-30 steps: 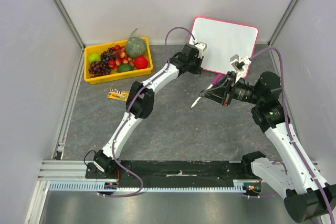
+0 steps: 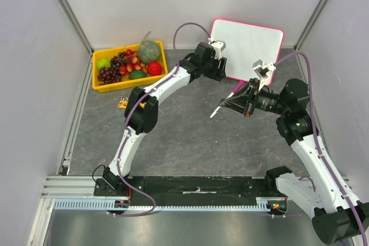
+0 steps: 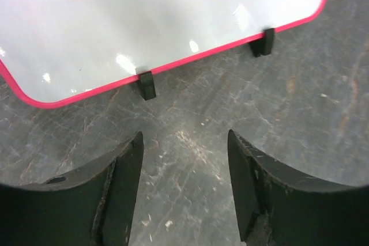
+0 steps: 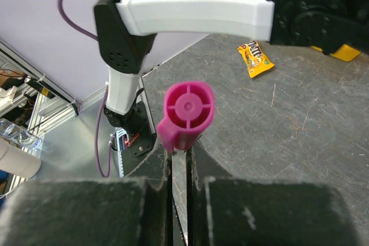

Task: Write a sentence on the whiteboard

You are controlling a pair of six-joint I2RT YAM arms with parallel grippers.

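The whiteboard point(image 2: 248, 47), edged in pink-red, leans at the back right; its lower edge and black clips show in the left wrist view. Just in front of its lower left part, my left gripper stands open, with only grey tabletop between its fingers. A marker with a white body and magenta end point(image 4: 188, 108) is in my right gripper, which is shut on it. In the top view the marker slants, its white end point(image 2: 214, 112) pointing front-left, clear of the board. The board's face bears no writing that I can see.
A yellow basket point(image 2: 95, 79) of fruit stands at the back left. In front of it lies a yellow snack packet point(image 4: 255, 59), partly covered by my left arm in the top view. The tabletop's middle point(image 2: 190, 148) is bare.
My left arm's elbow has swung left, now partly covering the packet. The right arm and marker stay still.
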